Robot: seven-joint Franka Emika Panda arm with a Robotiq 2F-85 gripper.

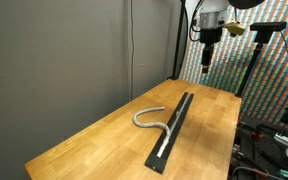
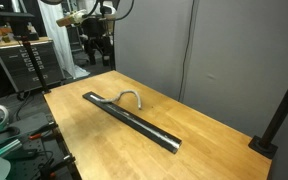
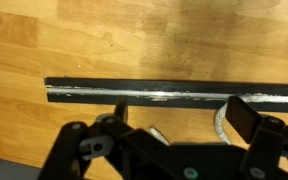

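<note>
A long black strip with a pale silvery line down its middle lies flat on the wooden table. Beside it a light grey, rope-like hose curves in a hook, one end resting on the strip. In exterior view 2 the hose arches toward the wall side of the strip. My gripper hangs well above the table's far end, touching nothing. Seen from the wrist, the gripper has its fingers wide apart with the strip far below; the right finger partly covers the hose.
Bare wooden table stretches out on both sides of the strip. A grey wall panel runs along one long side. In exterior view 2 a black post stands at the right corner.
</note>
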